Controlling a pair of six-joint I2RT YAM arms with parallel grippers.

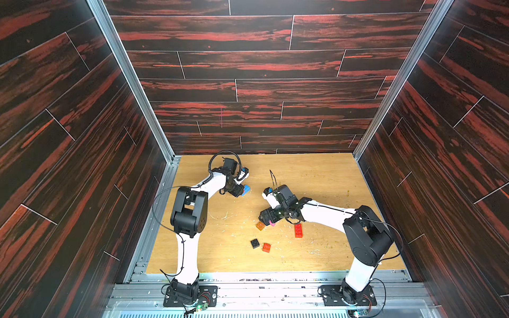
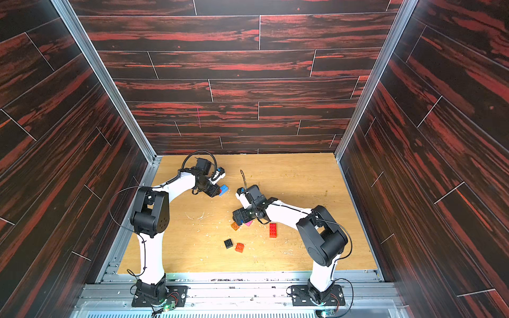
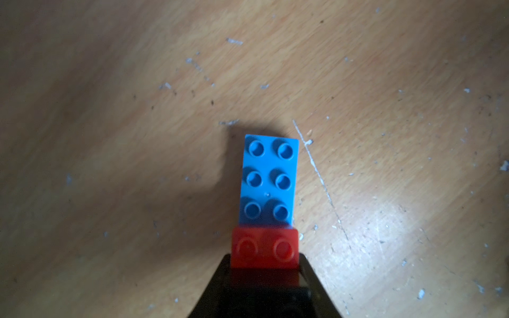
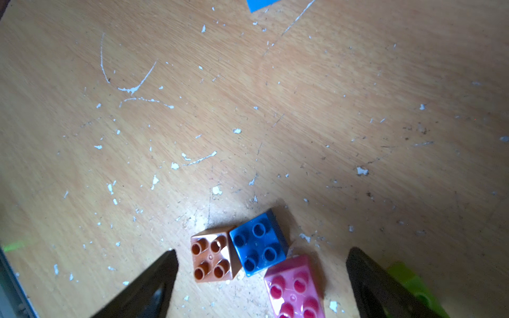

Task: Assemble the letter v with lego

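Note:
In the left wrist view my left gripper is shut on a red brick point(image 3: 265, 244), held at the near end of a light-blue six-stud brick point(image 3: 268, 175); whether they are joined I cannot tell. My right gripper stands open above loose bricks: an orange brick point(image 4: 212, 254), a dark-blue brick point(image 4: 258, 243), a pink brick point(image 4: 294, 288) and, partly hidden by a finger, a green brick point(image 4: 411, 283). Nothing shows gripped between its fingers.
A long red brick point(image 1: 298, 230), a black brick point(image 1: 255, 243) and a small red brick point(image 1: 266, 247) lie at the front. The back and sides of the table point(image 1: 312, 169) are mostly clear.

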